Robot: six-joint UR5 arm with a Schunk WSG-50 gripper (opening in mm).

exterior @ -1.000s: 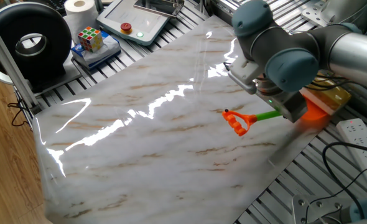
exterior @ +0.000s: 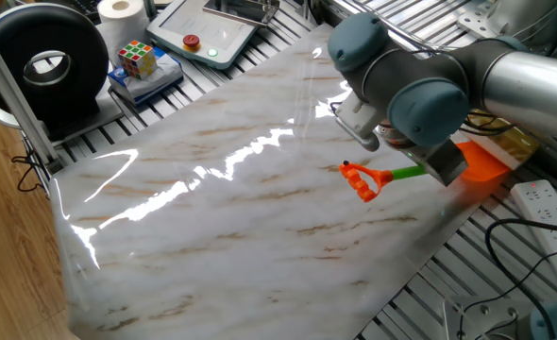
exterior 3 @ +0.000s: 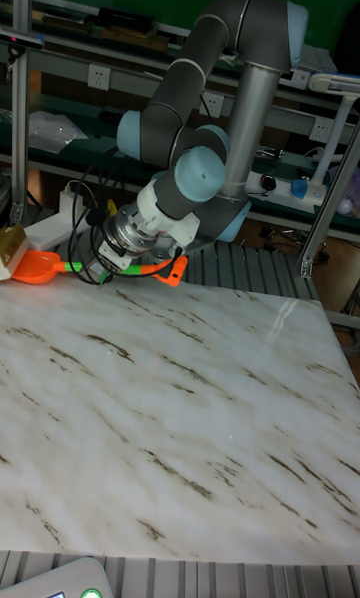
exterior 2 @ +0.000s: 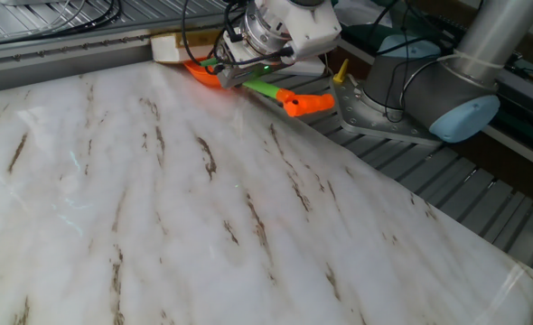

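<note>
A toy shovel with an orange grip [exterior: 364,180], a green shaft [exterior: 409,173] and an orange blade [exterior: 482,163] lies near the table's edge, close to the arm. Over the middle of the shaft sits my gripper [exterior: 441,162], pointing down. In exterior view 2 the orange grip [exterior 2: 306,104] sticks out to one side of the gripper [exterior 2: 237,81], and part of the blade [exterior 2: 203,74] shows on the other. From exterior view 3 the shovel grip [exterior 3: 171,272] lies right of the gripper [exterior 3: 101,274]. The fingertips are hidden, so whether they close on the shaft does not show.
Behind the blade is a yellowish box [exterior: 511,144], with a white power strip [exterior: 549,210] nearby. A Rubik's cube [exterior: 137,59] on a blue box [exterior: 147,83] stands beyond the far side. The marble-patterned tabletop [exterior: 212,246] is otherwise bare.
In exterior view 1 the arm's wrist joints have shifted left and slightly down, tilting the gripper a little. The shovel has hardly moved; its grip is slightly higher and further right than one second ago.
</note>
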